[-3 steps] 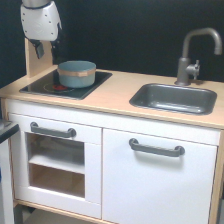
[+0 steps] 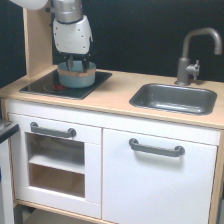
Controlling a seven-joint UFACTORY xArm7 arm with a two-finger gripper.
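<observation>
A teal pot sits on the black stove top at the left of the wooden counter. My gripper, white with dark fingers, is over the pot, its fingers down at the pot's top. Whether it is open or shut, or touching the pot, I cannot tell.
A steel sink with a tap takes up the right of the counter. Below are white cabinets with grey handles. A wooden post stands at the back left.
My gripper has moved right and down from the upper left to the pot. The pot looks about where it was.
</observation>
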